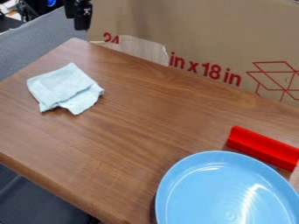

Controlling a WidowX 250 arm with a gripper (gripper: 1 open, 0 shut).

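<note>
A pale blue folded cloth [65, 87] lies on the left part of the wooden table [135, 131]. A round light blue plate [225, 197] is at the bottom right, cut off by the image edge. A red block [263, 148] lies just behind the plate on the right. My gripper [79, 19] shows only as a dark shape at the top left edge, above and behind the cloth; whether it is open is hard to make out.
A cardboard box [198, 35] stands along the back of the table. A grey surface borders the table at the left. The middle of the table is clear.
</note>
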